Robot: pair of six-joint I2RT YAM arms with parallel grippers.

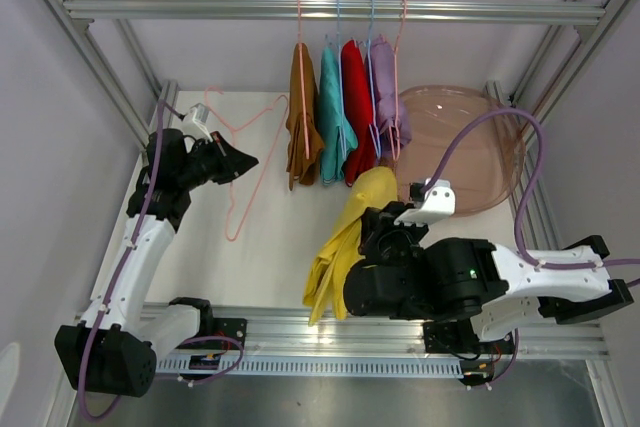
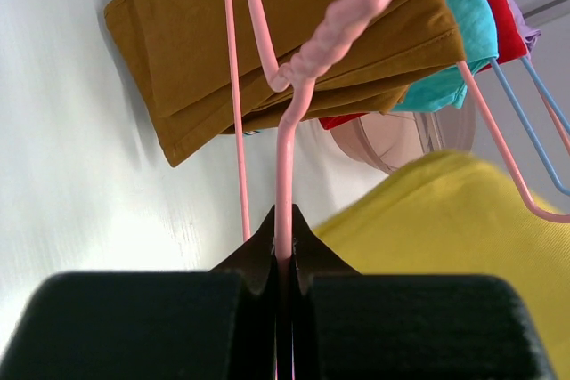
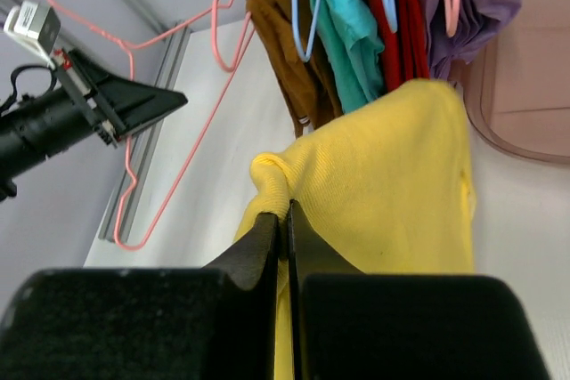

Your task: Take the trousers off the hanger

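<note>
Yellow trousers (image 1: pixel 345 237) (image 3: pixel 374 184) hang from my right gripper, which is shut on a bunched fold of them, over the front middle of the white board. In the top view the right gripper is visible at the yellow trousers. My left gripper (image 1: pixel 246 162) is shut on a pink hanger (image 1: pixel 260 172) (image 2: pixel 289 140), which is bare and held upright at the left, apart from the trousers.
Brown (image 1: pixel 303 117), teal (image 1: pixel 330 117), red (image 1: pixel 357 117) and purple (image 1: pixel 385 97) garments hang on hangers from the rail (image 1: pixel 200 9). A pink translucent tray (image 1: pixel 470 167) lies at the right. The board (image 1: pixel 180 267) is clear at front left.
</note>
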